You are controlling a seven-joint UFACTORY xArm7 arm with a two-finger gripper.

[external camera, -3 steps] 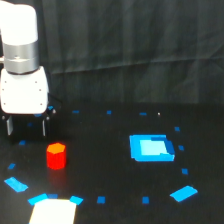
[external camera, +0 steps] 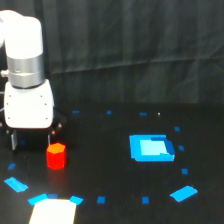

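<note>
A red hexagonal block (external camera: 56, 156) sits on the dark table at the left. My gripper (external camera: 33, 138) hangs behind it and a little to its left. The two dark fingers are spread apart, with nothing visible between them. In the image, the right finger comes down close to the block's upper left; whether they touch, I cannot tell. To the right lies a blue square tray or frame (external camera: 134, 148) with a pale middle.
A cream square (external camera: 53, 211) is at the front edge, left of centre. Blue tape pieces (external camera: 184, 193) and small blue marks are scattered over the table. Bare table separates the red block from the blue square. A dark curtain (external camera: 140, 50) hangs behind.
My gripper has moved a little right and lower in the view, closer to the red block. The block and the blue square look unmoved.
</note>
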